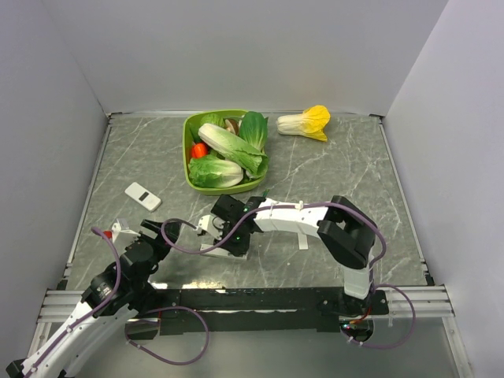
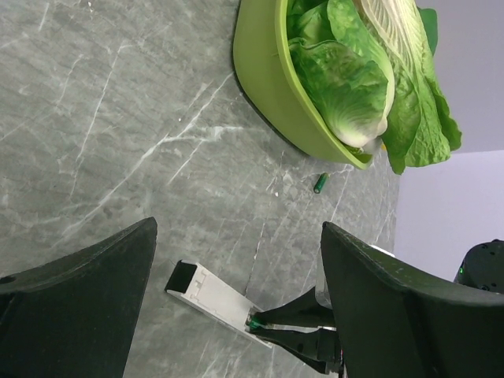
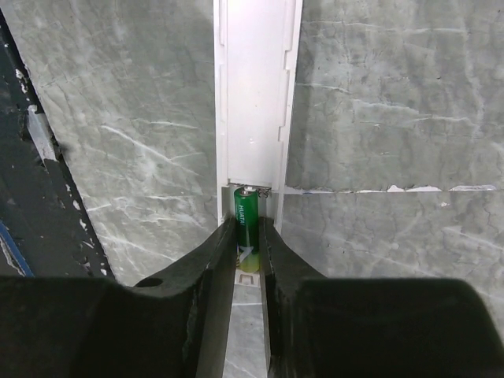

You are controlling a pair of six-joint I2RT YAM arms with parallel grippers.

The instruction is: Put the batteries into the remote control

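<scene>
The white remote control (image 3: 253, 94) lies back up, its battery bay exposed, a green battery (image 3: 247, 216) at its near end. In the right wrist view my right gripper has one fingertip along each side of that battery. Whether the fingers press on it or only stand beside it cannot be told. In the left wrist view the same remote lies on the table below my left gripper, which is open and empty, its fingers wide apart. A second green battery (image 2: 320, 183) lies loose near the basket.
A green basket of vegetables (image 1: 189, 169) stands at the back. Another white handheld device (image 1: 143, 196) lies at the left. A yellow-leaved cabbage (image 1: 307, 123) rests at the back right. The right side of the table is mostly clear.
</scene>
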